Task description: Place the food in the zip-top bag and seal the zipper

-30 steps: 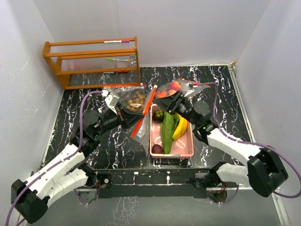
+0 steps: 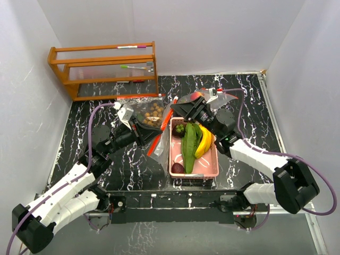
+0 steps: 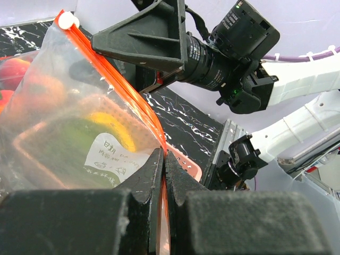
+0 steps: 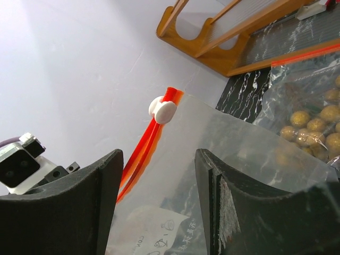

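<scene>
A clear zip bag with orange zipper and white slider hangs upright between the grippers. My left gripper is shut on its zipper edge. My right gripper is open beside the zipper's upper part, close to the slider, with bag film behind its fingers. Below lies a pink tray holding green leafy vegetables, bananas, an avocado-like dark fruit and a dark green item.
A bag of small round yellow-brown food lies at back left, a bag with red-orange fruit at back right. A wooden rack stands at the back left.
My right gripper has moved slightly up and left, toward the top of the hanging bag's zipper. The left gripper and bag look nearly still.
</scene>
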